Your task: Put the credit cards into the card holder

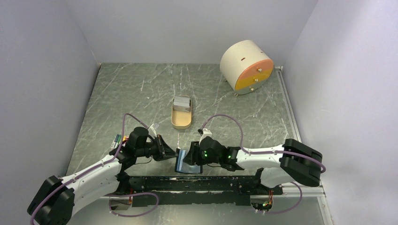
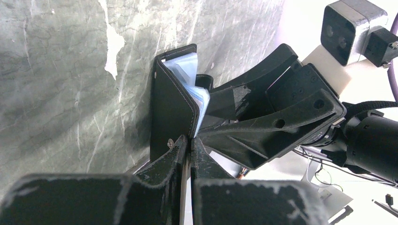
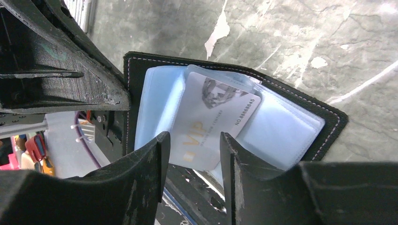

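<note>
The black card holder point(image 3: 328, 112) is partly open at the table's front, its clear bluish sleeves showing in the right wrist view. A silver-grey VIP card point(image 3: 211, 112) lies among those sleeves; whether it is fully inside one I cannot tell. My left gripper is shut on the holder's black cover point(image 2: 164, 117), at its left edge. Over the card's near end stands my right gripper, part open, its fingers apart with no clear hold on anything. From above, the holder point(image 1: 183, 165) sits between both grippers.
A tan box point(image 1: 181, 123) with grey cards point(image 1: 181, 101) upright at its back stands behind the grippers. A cream drum-shaped drawer cabinet point(image 1: 246, 65) is at the back right. Pen-like items point(image 1: 117, 139) sit beside the left arm. The back left of the table is bare.
</note>
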